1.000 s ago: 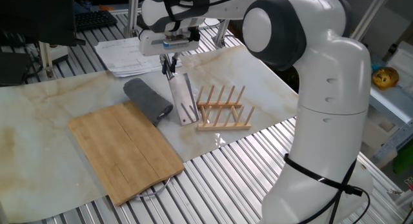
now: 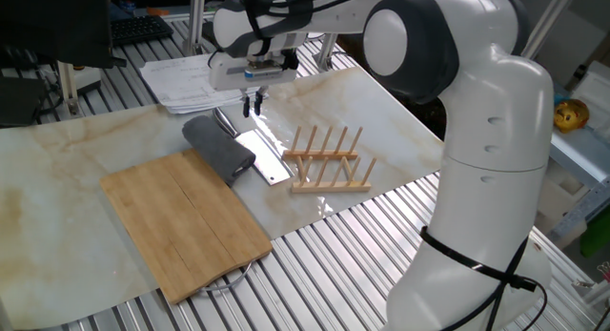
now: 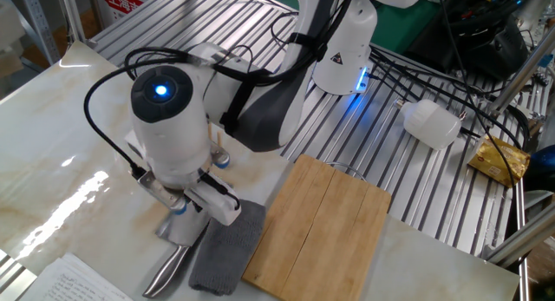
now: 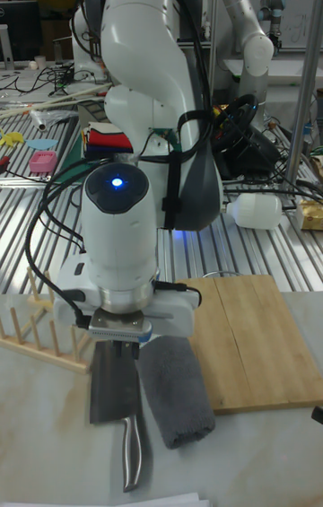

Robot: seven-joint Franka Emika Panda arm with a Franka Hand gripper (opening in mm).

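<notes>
A metal cleaver (image 2: 266,159) lies flat on the marbled tabletop between the grey towel roll (image 2: 219,148) and the wooden peg rack (image 2: 331,186). Its steel handle (image 4: 132,458) points away from the robot base, as exterior view 3 shows. Over the cleaver, in exterior view 1, hangs my gripper (image 2: 253,105), pointing down. A small gap shows between its dark fingertips (image 2: 246,110), with nothing in it. In exterior view 2 the arm's hand hides part of the blade (image 3: 184,229) and the fingertips.
A wooden cutting board (image 2: 186,221) rests beside the towel, overhanging the slatted metal bench. Papers (image 2: 181,83) lie behind the gripper. The rack's pegs stand upright, with nothing in them. Open tabletop stretches left of the board and right of the gripper.
The cleaver hung tilted from my gripper about a second ago. Now it lies flat on the table, its handle swung left, out of the fingers. The arm barely moved.
</notes>
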